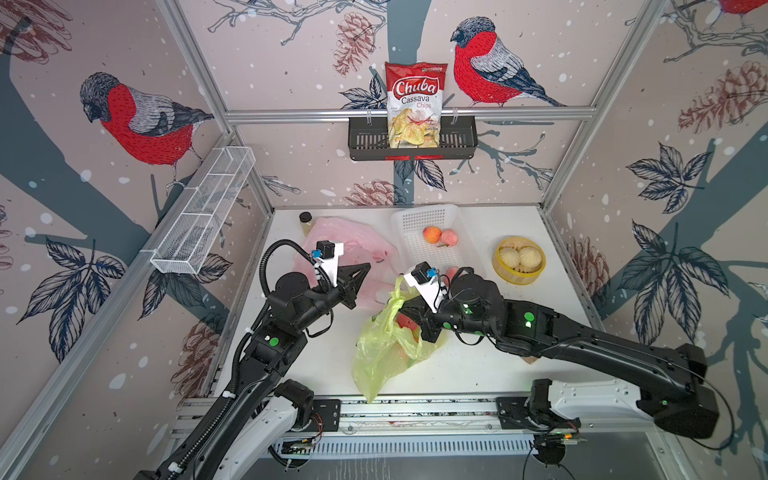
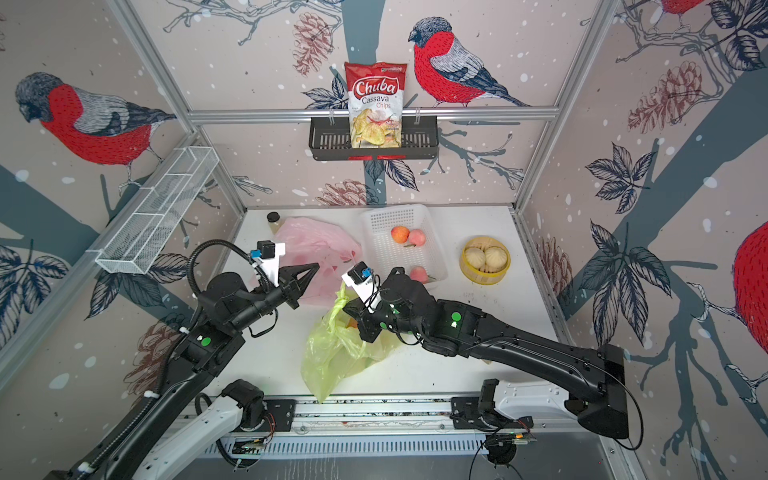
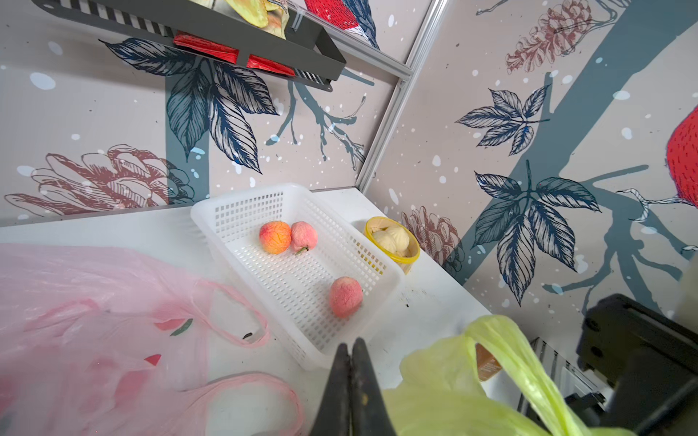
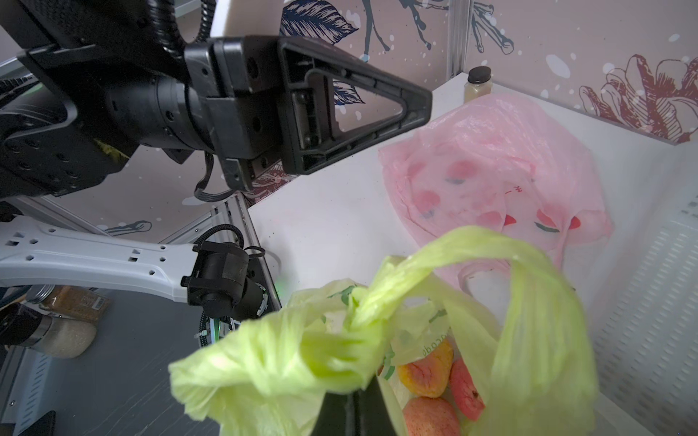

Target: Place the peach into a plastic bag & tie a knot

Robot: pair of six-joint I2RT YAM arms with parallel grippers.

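A yellow-green plastic bag (image 1: 376, 360) hangs and rests at the front middle of the table. Through its opening in the right wrist view show several peaches (image 4: 425, 370). My right gripper is shut at the bag's top, with twisted handle plastic (image 4: 341, 341) lying over the fingertips; the bag appears gripped there, though the exact hold is partly hidden. My left gripper is shut with nothing visible between its fingers, raised to the left of the bag and apart from it.
A pink bag (image 1: 336, 232) lies behind. A white basket (image 3: 261, 276) holds several peaches; a yellow steamer (image 1: 520, 272) with buns stands at the right. A small jar (image 4: 477, 88) stands at the back left. The front right table is fairly clear.
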